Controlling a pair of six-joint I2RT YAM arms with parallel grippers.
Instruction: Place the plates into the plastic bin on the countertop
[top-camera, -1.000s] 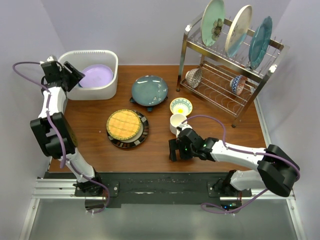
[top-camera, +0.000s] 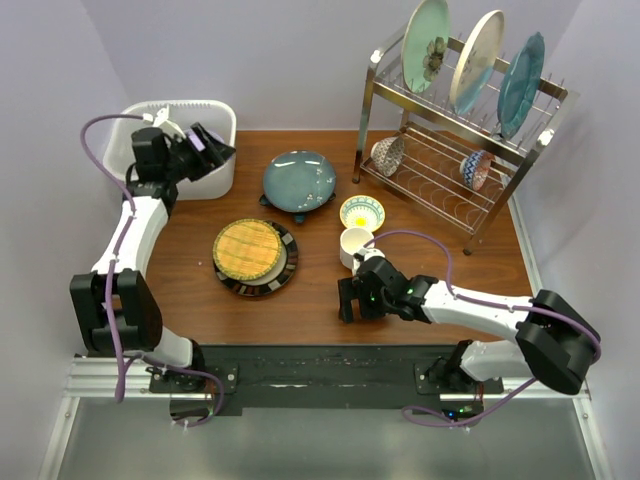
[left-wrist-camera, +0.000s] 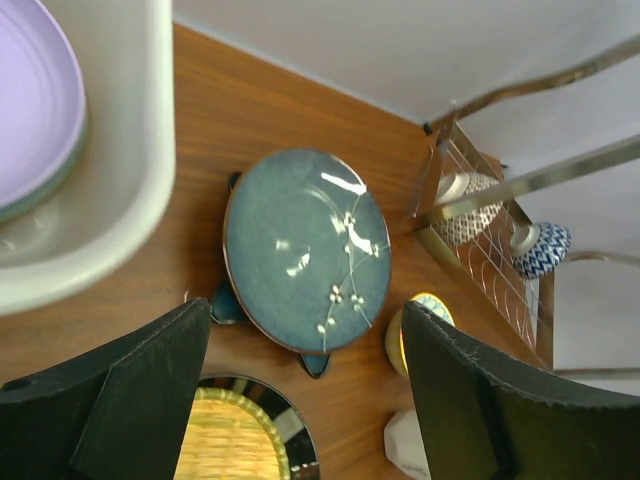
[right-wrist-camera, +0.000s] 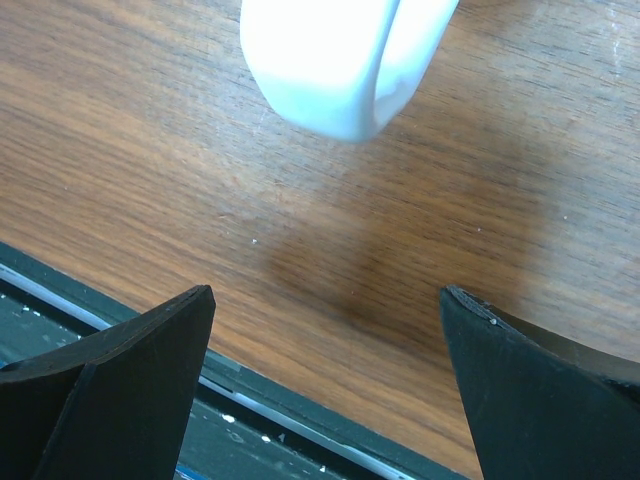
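The white plastic bin (top-camera: 223, 150) stands at the back left, a lavender plate (left-wrist-camera: 25, 110) inside. My left gripper (top-camera: 210, 145) is open above it, empty, with a blue-grey plate (top-camera: 298, 180) on dark supports to its right. A black-and-white rimmed plate (top-camera: 280, 280) carries a yellow pie-like round (top-camera: 245, 245). Green (top-camera: 420, 45), cream (top-camera: 475, 55) and teal (top-camera: 522, 85) plates stand on the rack. My right gripper is open low over the counter near a white cup (top-camera: 355, 247), nothing between its fingers.
The two-tier metal rack (top-camera: 450, 128) fills the back right, patterned bowls on its lower shelf. A small yellow-centred bowl (top-camera: 361, 211) sits behind the white cup. Bare counter lies at the front left and right.
My left arm has swung right, its gripper moving from the bin's left side across over it, now covering most of the lavender plate in the top view. The right arm is unchanged.
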